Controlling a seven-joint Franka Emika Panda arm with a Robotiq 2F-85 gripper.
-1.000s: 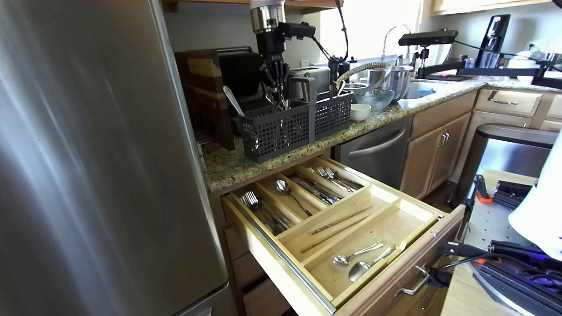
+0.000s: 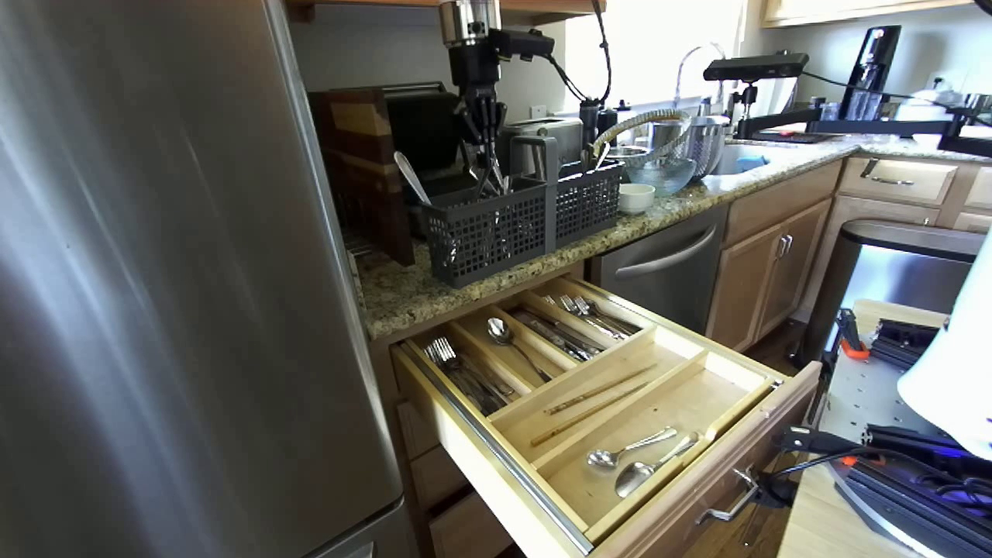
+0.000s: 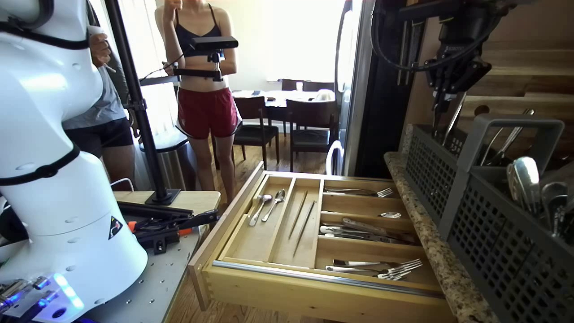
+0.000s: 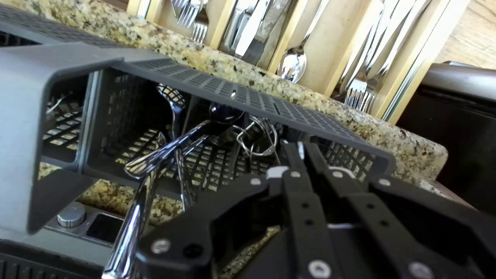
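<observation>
My gripper is over the near compartment of the grey cutlery basket, which stands on the counter. Its black fingers are shut on a thin metal utensil; only a bright sliver of it shows between the tips, so its kind is unclear. Shiny spoons lean crosswise in the same compartment, left of the fingers in the wrist view. A looped wire utensil lies close to the fingertips. Below the counter, the drawer stands open, with forks, knives and spoons in separate compartments.
Wooden cutting boards stand behind the basket and the fridge is to its left in exterior view 1. The basket's tall handle rises beside the gripper. Two chopsticks lie in the drawer. Two people stand beyond it.
In exterior view 1 my gripper has moved slightly up and to the left over the basket. The drawer and its cutlery look the same.
</observation>
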